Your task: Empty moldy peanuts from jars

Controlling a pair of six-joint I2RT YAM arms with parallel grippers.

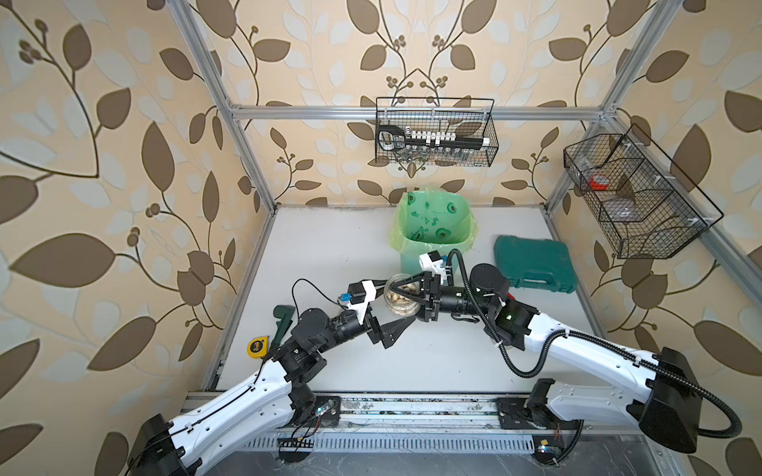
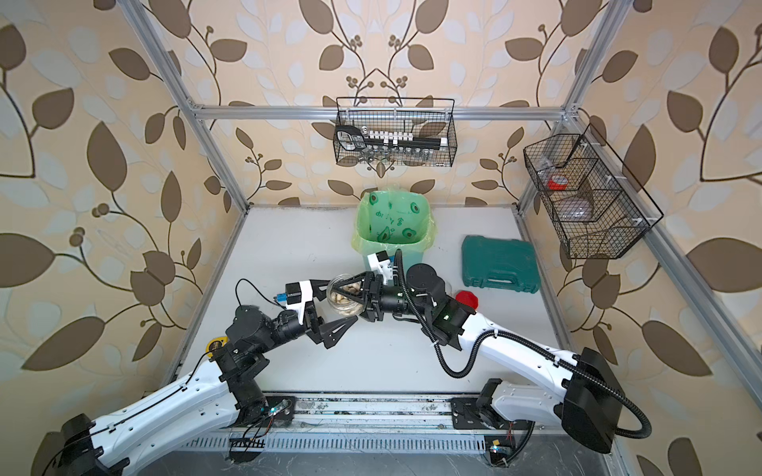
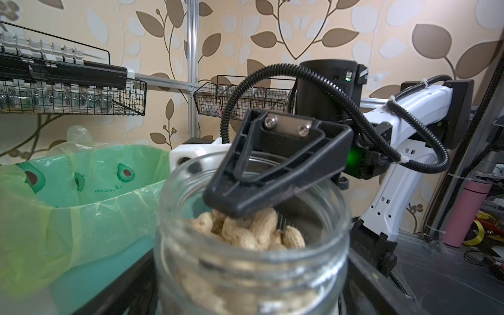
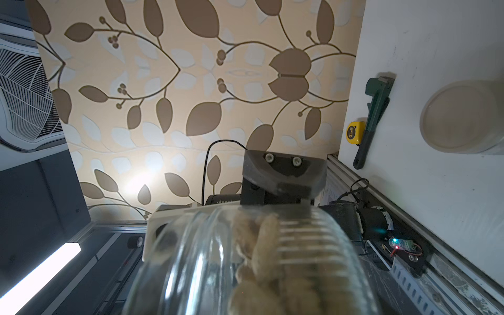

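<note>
A glass jar (image 1: 401, 305) holding peanuts (image 3: 262, 228) hangs between my two grippers above the table, just in front of the green-lined bin (image 1: 432, 222). My right gripper (image 2: 357, 293) is shut on the jar, one dark finger reaching over its rim in the left wrist view. My left gripper (image 2: 333, 305) stands open around the jar from the left; whether its fingers touch the glass I cannot tell. In the right wrist view the jar (image 4: 252, 262) fills the bottom, with peanuts seen through the glass.
A green case (image 2: 500, 265) lies at the right, a red object (image 2: 466, 299) near it. At the left lie a pipe wrench (image 4: 372, 126) and tape measure (image 4: 354, 134). A translucent container (image 4: 454, 115) stands on the table. Wire baskets (image 1: 436, 135) hang on the walls.
</note>
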